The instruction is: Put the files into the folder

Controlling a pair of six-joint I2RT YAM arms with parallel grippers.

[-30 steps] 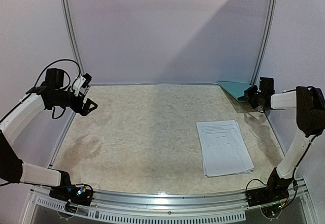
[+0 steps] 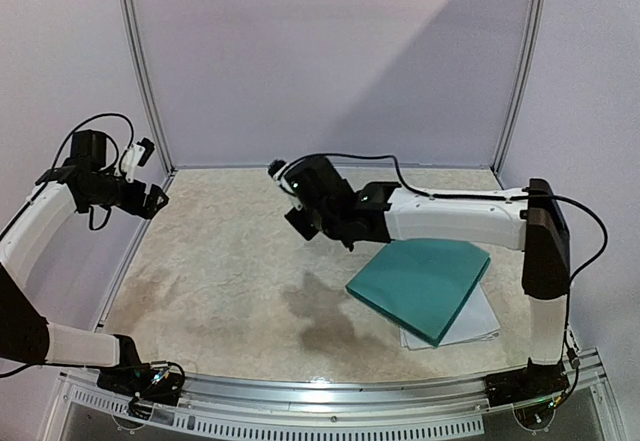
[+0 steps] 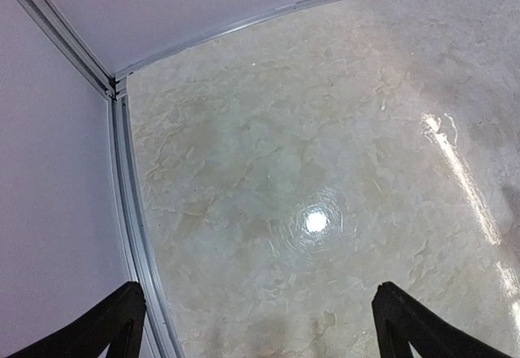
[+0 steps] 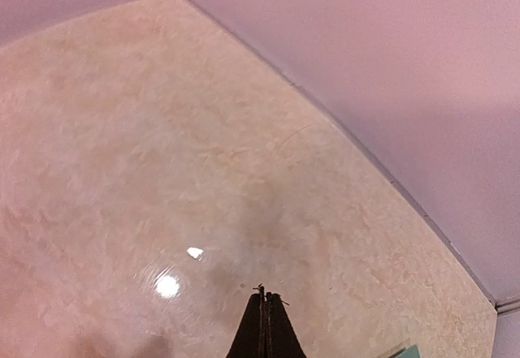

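The teal folder (image 2: 425, 281) lies at an angle on the right part of the table, its surface over most of the white papers (image 2: 470, 319). Those papers stick out along its lower right edge. Whether they lie inside the folder or only underneath it, I cannot tell. Above the middle of the table, left of the folder, hangs my right gripper (image 2: 300, 225); in the right wrist view its dark fingers (image 4: 280, 334) are shut with nothing visible between them. At the far left, my left gripper (image 2: 156, 201) is raised, fingers (image 3: 414, 325) spread wide around bare table.
Pale marbled table (image 2: 220, 271) is clear across its left and middle. Walls stand at the back and both sides, and a metal rail (image 2: 330, 395) runs along the front edge.
My right arm swung from the back right corner leftward to the middle. The folder, earlier held up by that gripper, has come down over the papers. My left arm shifted slightly left.
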